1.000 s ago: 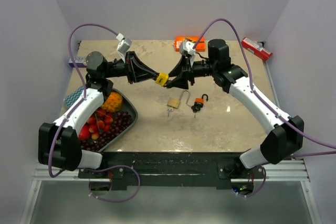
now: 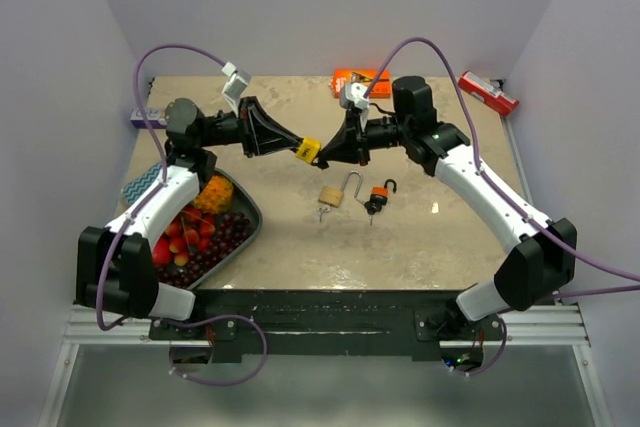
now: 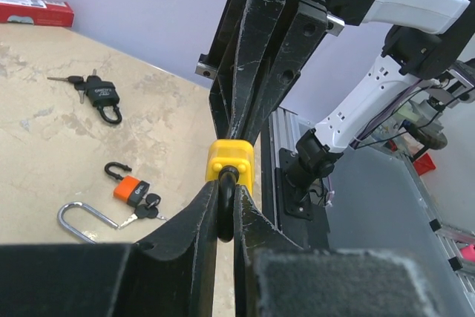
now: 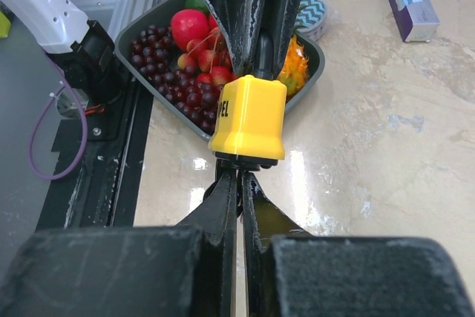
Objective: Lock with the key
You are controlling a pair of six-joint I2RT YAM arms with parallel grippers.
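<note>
In the top view a yellow padlock (image 2: 308, 150) hangs in the air between the two grippers. My left gripper is shut on its black shackle (image 3: 227, 197). The right wrist view shows the yellow body (image 4: 249, 118) with its black underside facing my right gripper. That gripper is shut, its tips right at the lock's underside. Dark rounded parts, apparently of the key (image 4: 210, 189), show beside and behind those tips; whether they are pinched cannot be made out. The lock's keyway is hidden.
An orange padlock (image 2: 379, 194), a brass padlock (image 2: 331, 196) and a black padlock (image 3: 102, 96) lie on the table, with loose keys (image 3: 147, 209) near them. A grey fruit basket (image 2: 259, 217) stands at left. The front of the table is clear.
One second ago the right gripper's fingers were apart around the lock's underside; they have since come together there. The left gripper and padlock hold their place, while the left arm's elbow has shifted slightly.
</note>
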